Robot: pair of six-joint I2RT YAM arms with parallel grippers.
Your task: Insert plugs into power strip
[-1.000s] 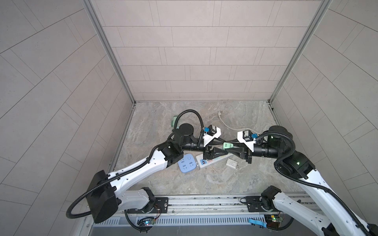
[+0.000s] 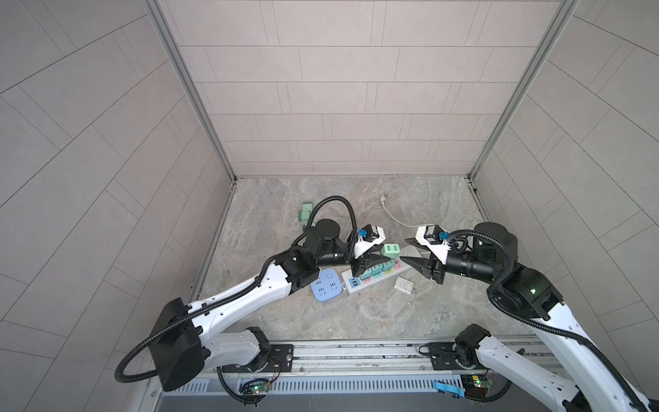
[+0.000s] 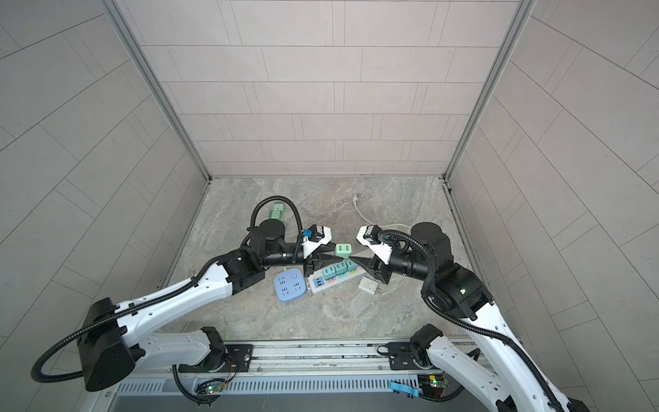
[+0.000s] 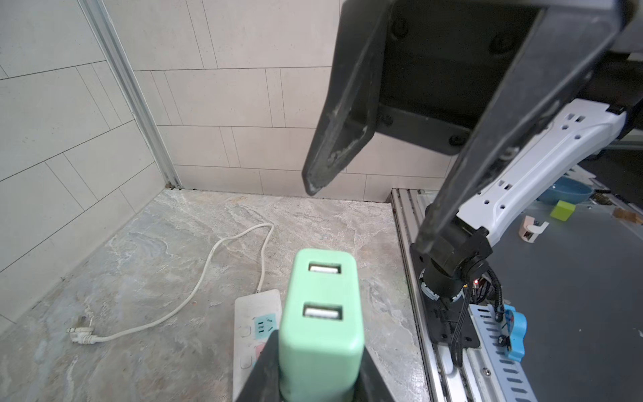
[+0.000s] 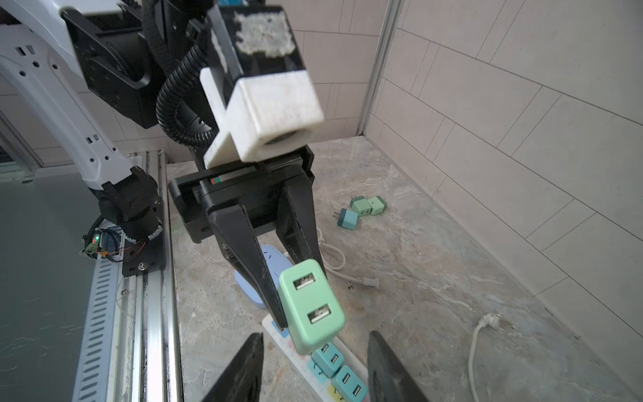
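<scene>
A mint-green plug with two USB ports (image 5: 309, 301) is held above the table in my left gripper (image 2: 383, 259), whose fingers are shut on it. My right gripper is a short way to the plug's right, open, with nothing between its fingers. Below them the white power strip (image 3: 357, 270) carries several teal plugs (image 5: 348, 383).
A blue square socket block (image 3: 289, 284) lies left of the strip, a white adapter (image 2: 405, 285) in front of it on the right. Green plugs (image 5: 376, 205) and a teal plug (image 5: 347, 218) lie at the back left. A white cable (image 4: 201, 274) crosses the table.
My right gripper has drawn back to the right, off the green plug, which stays in my left gripper, now slightly higher and more visible.
</scene>
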